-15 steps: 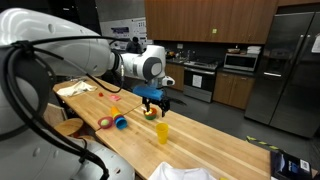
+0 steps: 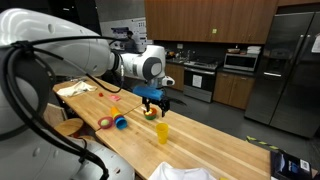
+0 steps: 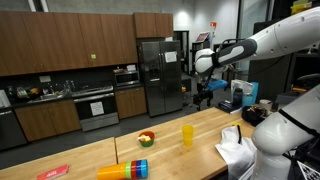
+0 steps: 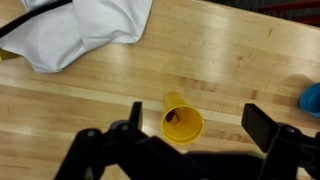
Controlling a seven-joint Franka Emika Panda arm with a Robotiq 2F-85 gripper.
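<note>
A yellow cup [image 4: 182,124] stands upright on the wooden table; looking down into it from the wrist view, something small and dark shows at its bottom. My gripper is open, its two dark fingers far apart at either side of the picture with the cup between them only in line of sight. In exterior view 1 the gripper [image 2: 153,104] hangs above the table, behind the yellow cup [image 2: 162,132]. In exterior view 2 it is well above the table, with the yellow cup [image 3: 188,135] standing lower and to the left.
A white cloth [image 4: 85,30] lies crumpled on the table. A blue cup [image 4: 311,99] is at the wrist view's right edge. A bowl of colourful items [image 3: 146,137] and a multicoloured cylinder [image 3: 122,170] also sit on the table. Bare wood [image 2: 215,152] extends to the cup's right.
</note>
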